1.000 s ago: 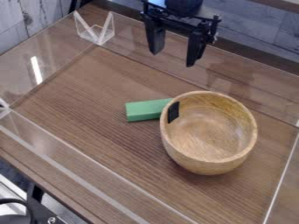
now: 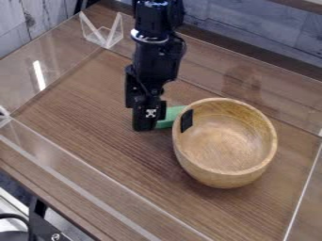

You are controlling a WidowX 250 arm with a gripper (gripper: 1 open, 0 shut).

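My black gripper (image 2: 146,105) reaches down from the top centre over a green block (image 2: 169,117), open, its fingers beside the block's left part and partly hiding it. The block lies just left of a round wooden bowl (image 2: 227,162), close against its rim.
The wooden tabletop (image 2: 88,160) is mostly clear on the left and at the front. Clear plastic pieces show at the top left and left edge. A black cable lies at the lower left corner.
The gripper has come down and toward the front from the back of the table to the green block. The block and bowl look unmoved.
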